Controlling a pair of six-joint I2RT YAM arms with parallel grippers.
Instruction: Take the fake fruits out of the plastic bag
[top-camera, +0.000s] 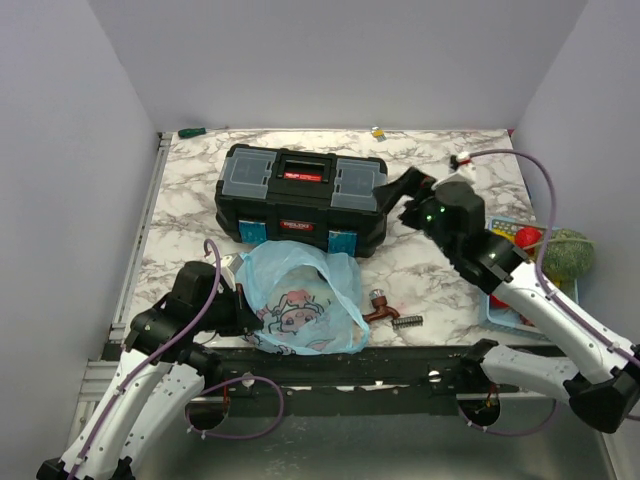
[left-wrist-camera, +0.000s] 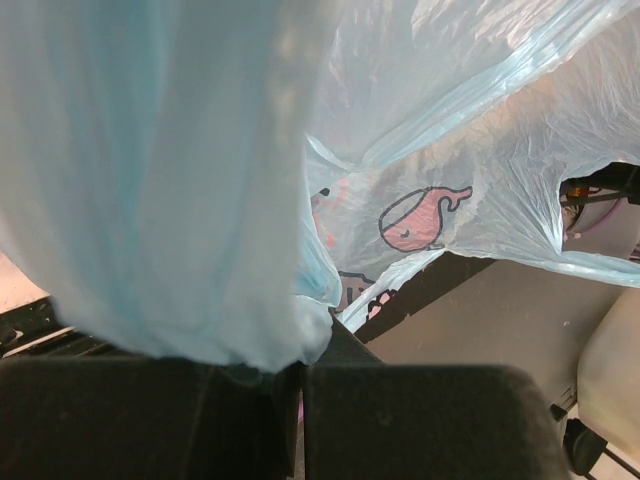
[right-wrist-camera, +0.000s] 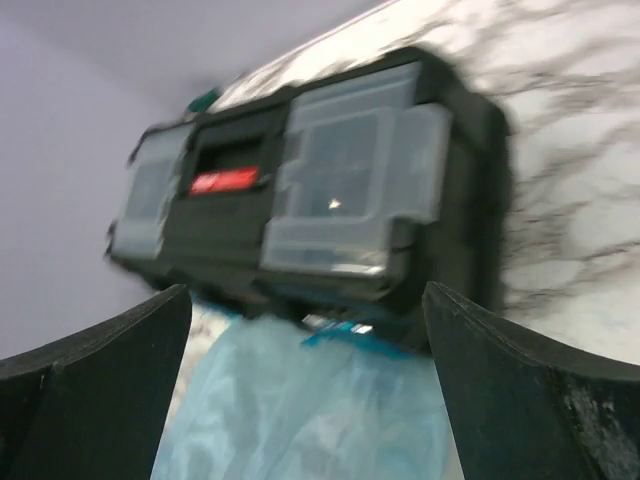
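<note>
A thin light-blue plastic bag (top-camera: 300, 300) with printed pink figures lies slack at the front middle of the table, its opening spread. My left gripper (top-camera: 254, 322) is shut on the bag's left edge; in the left wrist view the film (left-wrist-camera: 240, 300) runs down between its fingers. No fruit shows inside the bag, though its folds hide part of the interior. My right gripper (top-camera: 402, 203), blurred, is in the air beside the toolbox's right end. It is open and empty, with the bag below it in the right wrist view. Fake fruits, including a green netted melon (top-camera: 568, 255), sit in the basket.
A black toolbox (top-camera: 300, 215) stands right behind the bag. A blue basket (top-camera: 486, 280) is at the right edge, partly hidden by my right arm. A brown tap (top-camera: 380, 306) and a spring (top-camera: 407, 322) lie right of the bag. Bare table lies behind them.
</note>
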